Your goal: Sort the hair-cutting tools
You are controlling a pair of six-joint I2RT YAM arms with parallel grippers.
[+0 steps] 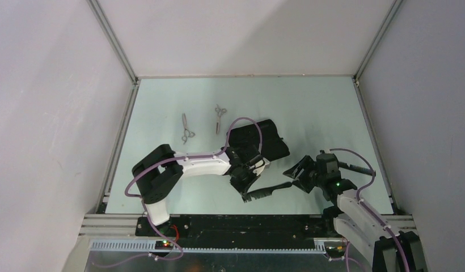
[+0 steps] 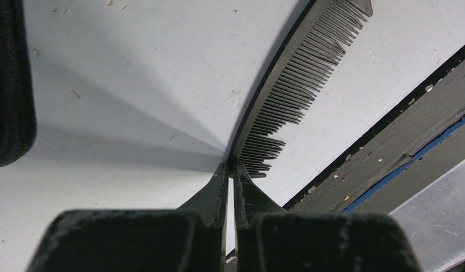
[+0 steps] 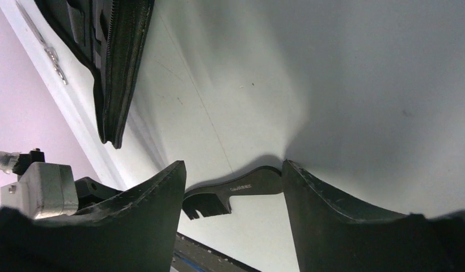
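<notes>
A black comb (image 1: 264, 192) with a handle lies near the table's front edge between both arms. My left gripper has its tips together at the toothed end of the comb (image 2: 275, 90); whether the rim is pinched between them cannot be told. At the handle end stands my right gripper, its fingers apart, with the comb's handle (image 3: 256, 182) in the gap and its end touching one finger. Behind lies a black case (image 1: 258, 140). Two scissors (image 1: 186, 129) rest at the back left. Another black comb (image 1: 356, 168) lies behind the right arm.
A dark rail (image 1: 247, 229) runs along the front edge, close to the comb. Side walls (image 1: 423, 113) bound the table. The back right of the table (image 1: 321, 107) is otherwise clear.
</notes>
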